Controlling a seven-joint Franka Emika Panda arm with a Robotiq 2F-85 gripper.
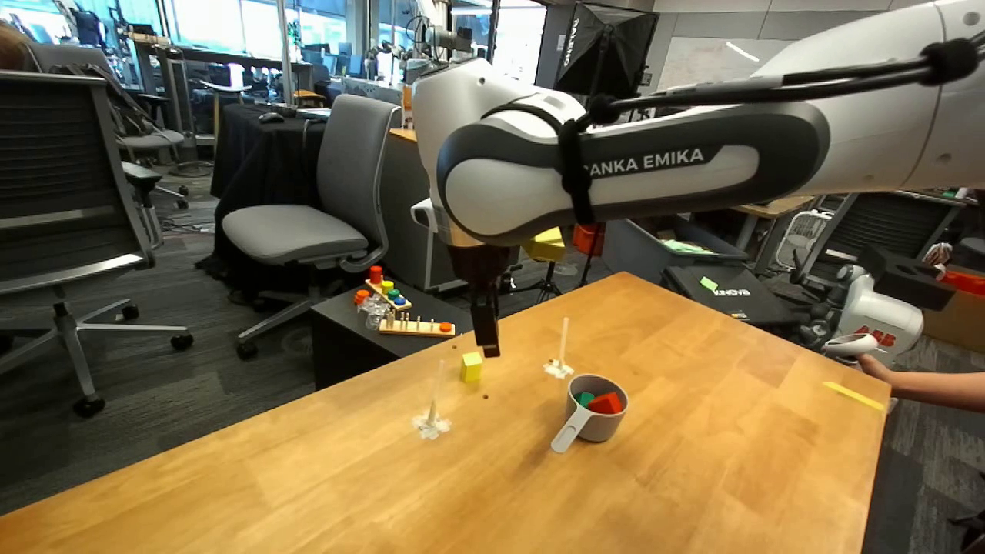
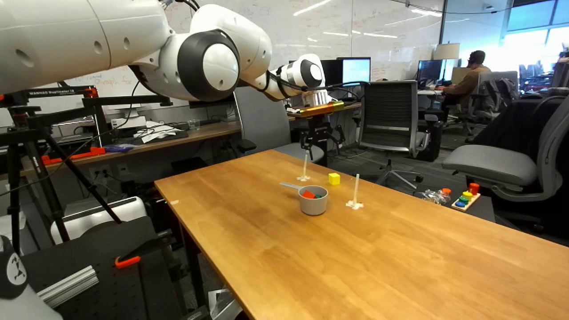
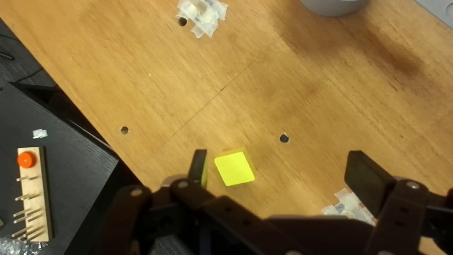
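A yellow block [image 3: 234, 169] sits on the wooden table near its edge, between the two upright sticks. My gripper is open above the table, with nothing held. From the wrist, the block appears between the fingers, much closer to the left finger [image 3: 198, 166] than to the right one. Exterior view 1 has the gripper [image 1: 486, 352] above and slightly right of the block [image 1: 472, 366]. A grey cup with a handle [image 1: 605, 426] holds a red block [image 1: 606, 403] and a green block [image 1: 584, 398].
Two thin upright sticks, one [image 1: 564, 343] near the cup and another [image 1: 434, 402] left of the block, are taped to the table. Beyond the table edge, a black stand [image 3: 63, 127] carries a peg board [image 3: 36, 187]. The near tabletop is clear.
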